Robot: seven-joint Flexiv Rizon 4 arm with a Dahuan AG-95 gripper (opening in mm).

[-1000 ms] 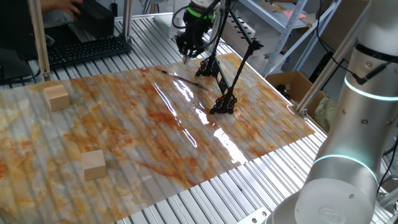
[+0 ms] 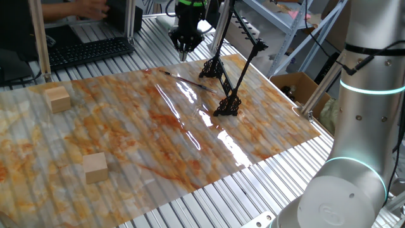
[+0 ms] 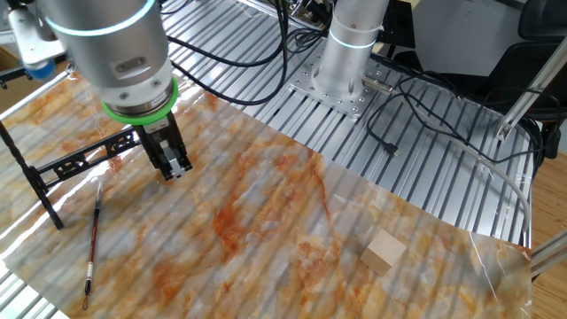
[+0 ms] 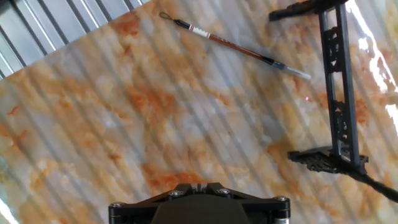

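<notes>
My gripper (image 2: 183, 57) hangs above the table near the far edge of the marbled sheet. In the wrist view its fingertips meet at the bottom middle, shut, with nothing showing between them. A thin brush (image 4: 239, 48) with a reddish-brown handle, a dark hanging loop at one end and a pale tip at the other lies on the sheet. The brush is clear of the gripper. Beside its pale tip stands a black rack (image 4: 339, 93) with patterned feet; in exterior view 2 the rack (image 3: 84, 161) is partly hidden behind the gripper (image 3: 178, 168).
Two wooden blocks, one farther back (image 2: 58, 100) and one nearer (image 2: 95, 168), sit well apart on the left of the sheet (image 2: 145, 183). A keyboard (image 2: 88, 53) and a person's hand (image 2: 92, 9) are beyond the far edge. The sheet's middle is free.
In exterior view 1, my gripper has shifted slightly left and up, and its tilt has become more upright. The brush, rack and blocks have stayed where they were.
</notes>
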